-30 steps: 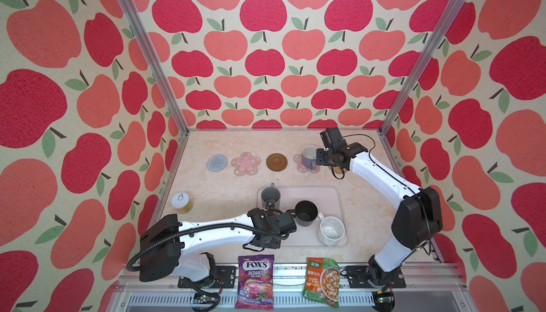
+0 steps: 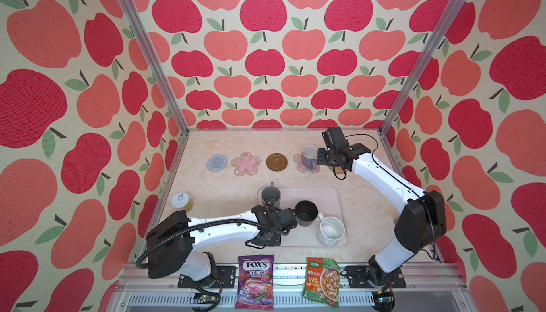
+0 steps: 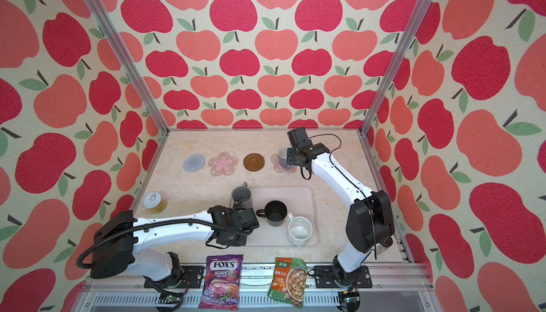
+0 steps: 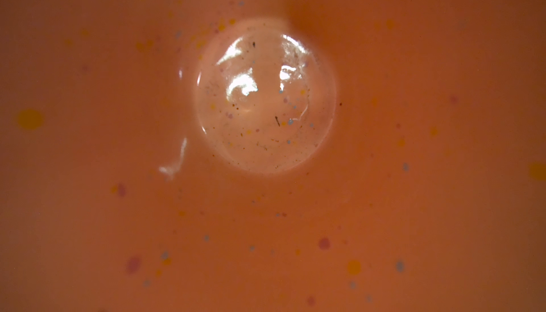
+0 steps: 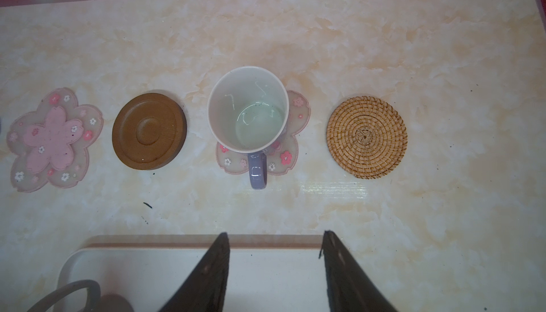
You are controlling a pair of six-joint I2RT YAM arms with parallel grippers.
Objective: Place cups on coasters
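A lavender cup with a pale inside (image 5: 250, 110) stands upright on a pink flower coaster (image 5: 299, 113), handle toward the tray. To the right of it, my right gripper is open and empty, clear of the cup. In the tray, my left gripper (image 2: 269, 205) appears shut on a cup with an orange speckled inside, in front of a grey cup (image 2: 271, 193); its arm hides the hold. A black cup (image 2: 306, 212) and a white cup (image 2: 331, 230) also stand there. Bare coasters are brown wood (image 5: 149, 131), woven straw (image 5: 366, 137), another pink flower (image 2: 245, 164) and grey-blue (image 2: 216, 163).
The pink tray (image 2: 324, 193) fills the table's front middle. A lidded jar (image 2: 181, 201) stands at left; two food packets (image 2: 256, 282) lie along the front. In the left wrist view, only a blurred orange speckled surface (image 4: 273, 243) with a glossy round spot shows.
My left gripper and arm have shifted slightly at the grey cup. My right arm has edged a little to the right, while the lavender cup stays on its coaster.
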